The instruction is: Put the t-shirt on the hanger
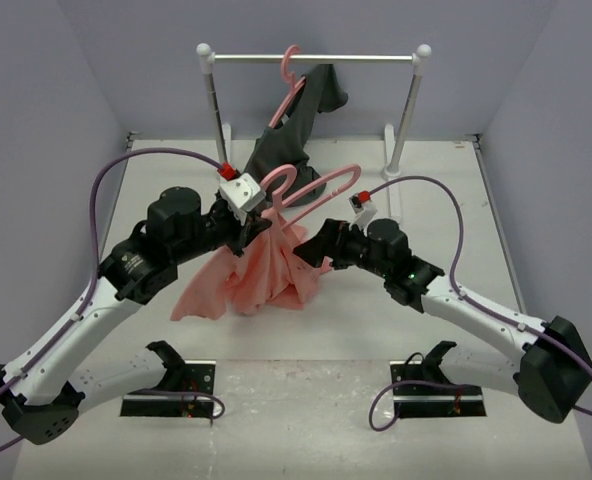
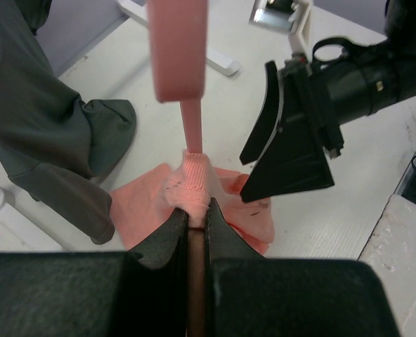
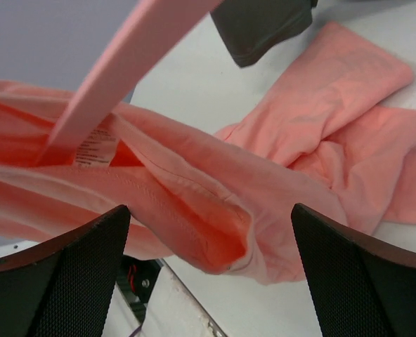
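The pink t-shirt hangs in folds below my left gripper, its lower part spread on the table. Tilted toward the back right, the pink hanger has its free arm bare outside the shirt. In the left wrist view, the left fingers are closed on the hanger, with pink cloth bunched just beyond their tips. My right gripper is at the shirt's right side. In the right wrist view its fingers stand wide apart, and a folded shirt edge lies in the gap, not pinched.
Behind stands a white rack with a top rail. A dark green garment hangs there on another pink hanger, close behind the left gripper. The table's right side is clear.
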